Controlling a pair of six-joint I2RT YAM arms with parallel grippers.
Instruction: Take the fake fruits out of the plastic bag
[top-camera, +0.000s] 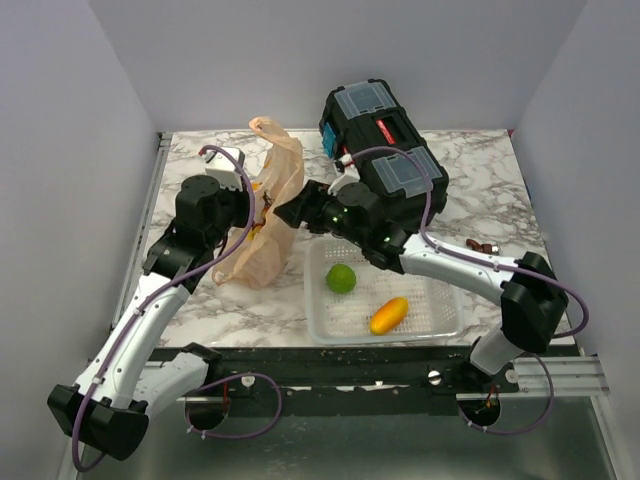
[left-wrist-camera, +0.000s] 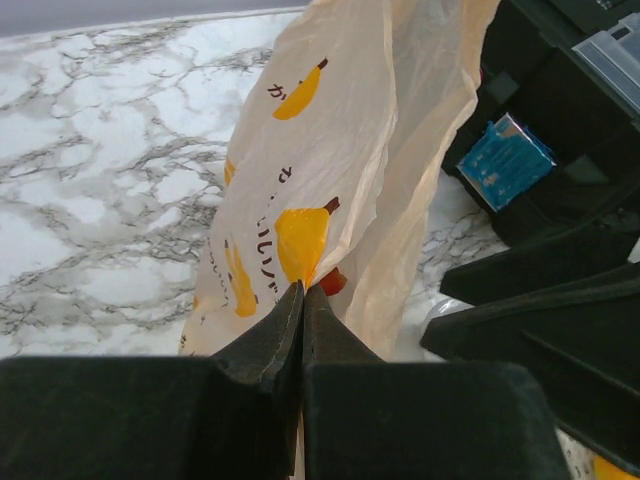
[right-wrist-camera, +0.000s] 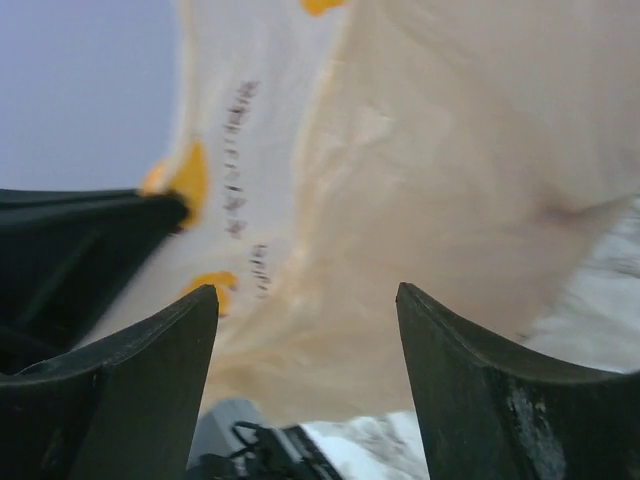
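Note:
The crinkled beige plastic bag (top-camera: 270, 235) (left-wrist-camera: 300, 160) (right-wrist-camera: 460, 180) stands upright between my arms, yellow fruit prints on it. My left gripper (top-camera: 244, 200) is shut at the bag's film, pinching only thin plastic as far as shows; a small red shape shows behind the film beside its tips. My right gripper (top-camera: 292, 210) is open at the bag's right side, its fingers close to the plastic with no fruit between them.
A white tray (top-camera: 330, 320) at the front right holds a green fruit (top-camera: 341, 279) and an orange-yellow one (top-camera: 390, 315). A black toolbox (top-camera: 385, 150) stands behind it; a small brown object (top-camera: 480, 247) lies at the right.

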